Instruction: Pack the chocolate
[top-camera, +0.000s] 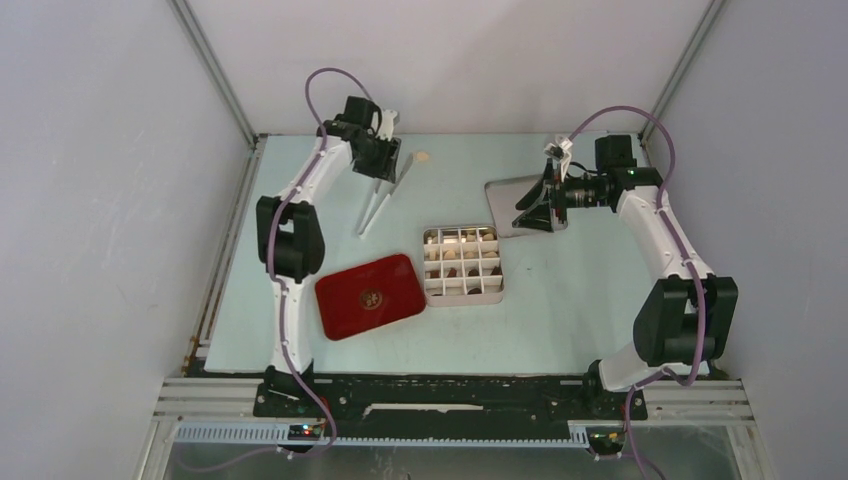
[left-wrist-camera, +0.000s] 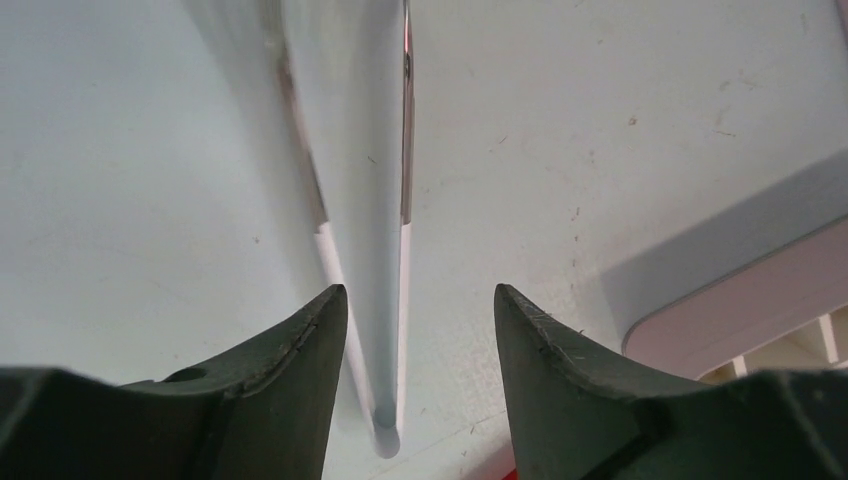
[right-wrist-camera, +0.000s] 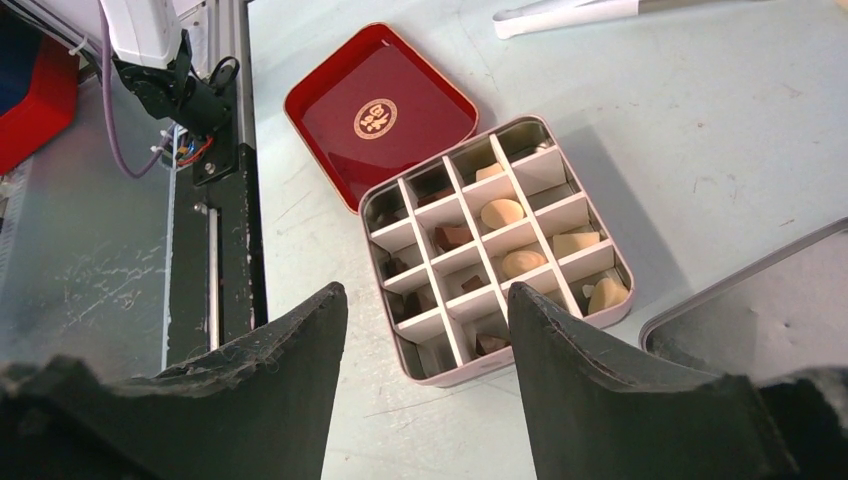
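Note:
A divided box (top-camera: 462, 298) holds light and dark chocolates (right-wrist-camera: 502, 213) in its compartments, with a red tray (top-camera: 360, 315) beside it. Metal tongs with white handles (left-wrist-camera: 404, 260) lie on the table at the upper left, below my left gripper, whose fingers are apart with nothing visibly between them. My right gripper hangs right of the box in the top view, open and empty, over the area of a grey tray (top-camera: 508, 230).
A small pale round piece (top-camera: 422, 157) lies at the back near the tongs. The table in front of the box and to the right is clear.

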